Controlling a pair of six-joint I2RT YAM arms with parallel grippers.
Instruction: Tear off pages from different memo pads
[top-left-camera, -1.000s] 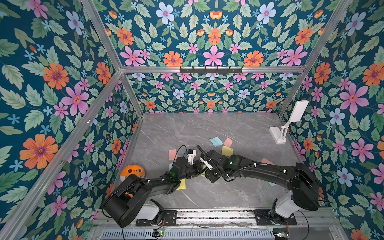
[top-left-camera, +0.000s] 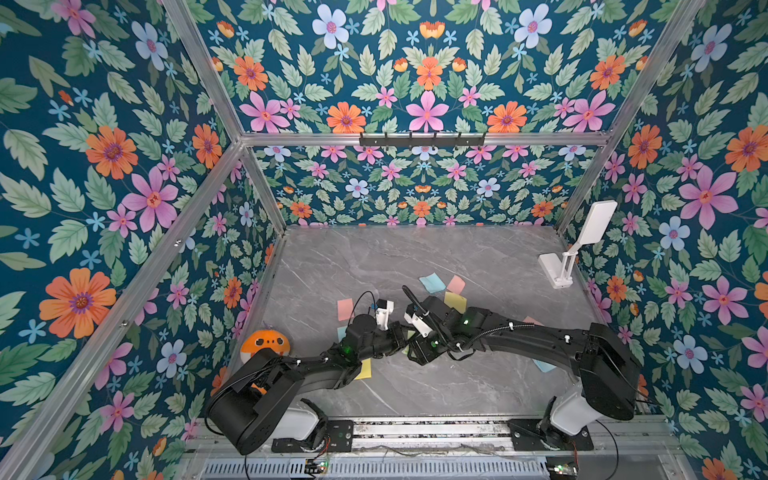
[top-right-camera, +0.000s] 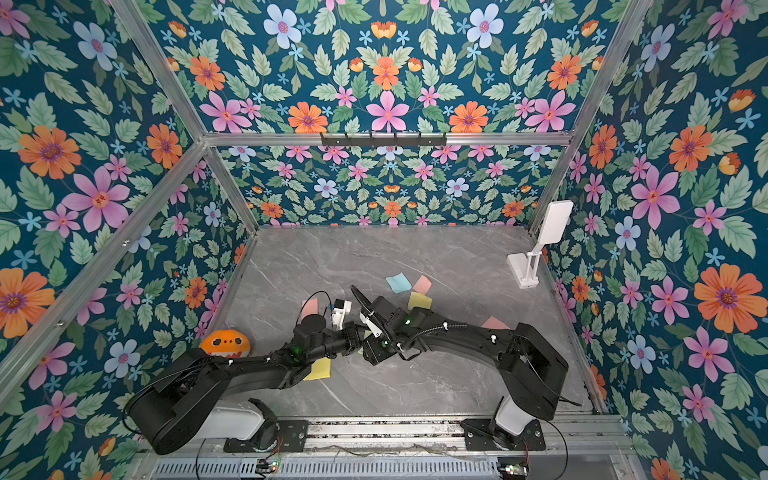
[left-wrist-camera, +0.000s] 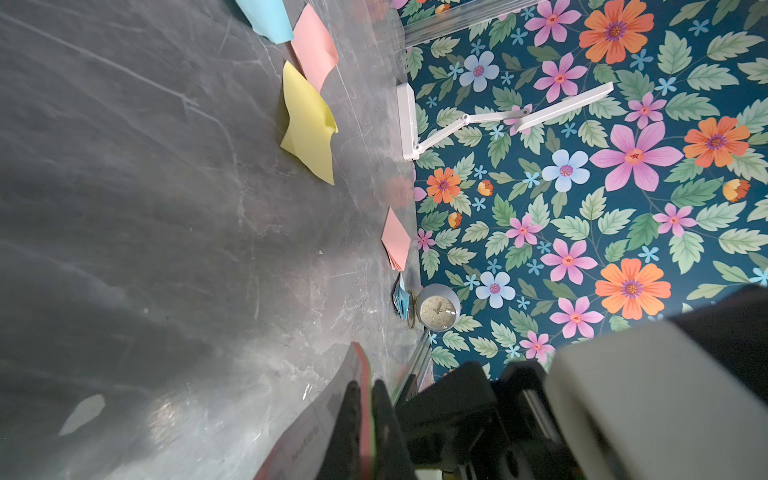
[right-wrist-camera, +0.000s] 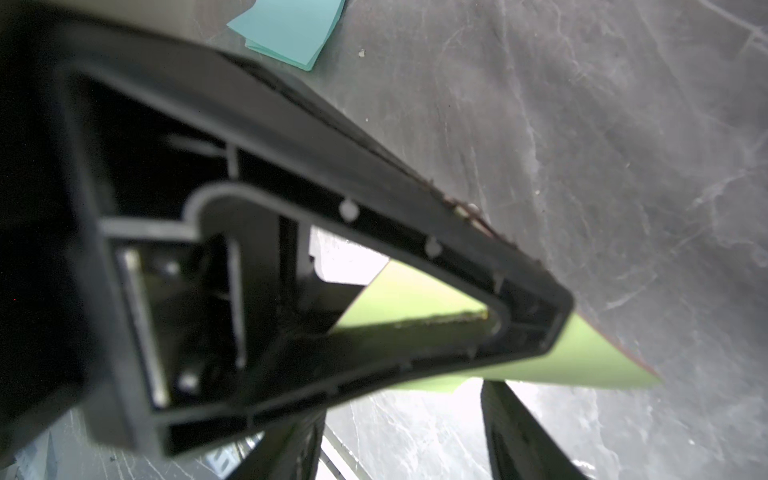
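Observation:
A light green memo pad is held up off the table, its sheet bent, with a reddish edge showing in the left wrist view. My left gripper is shut on this pad, one thin finger (left-wrist-camera: 344, 436) on each side. The right gripper stands open close by, its two dark fingertips spread just below the pad in its wrist view. Nothing clearly shows pinched there. Both grippers meet over the middle of the table, so the top views hide most of the pad.
Loose yellow (left-wrist-camera: 308, 120), pink and blue sheets lie beyond the arms. A pink pad (left-wrist-camera: 395, 238) and a blue pad (left-wrist-camera: 401, 296) lie on the right side. An orange round object (top-left-camera: 265, 342) sits left; a white lamp (top-left-camera: 556, 270) stands back right. The rear table is otherwise clear.
My right gripper has shifted slightly and turned around the held pad, coming closer to my left gripper. The left arm has stayed almost still.

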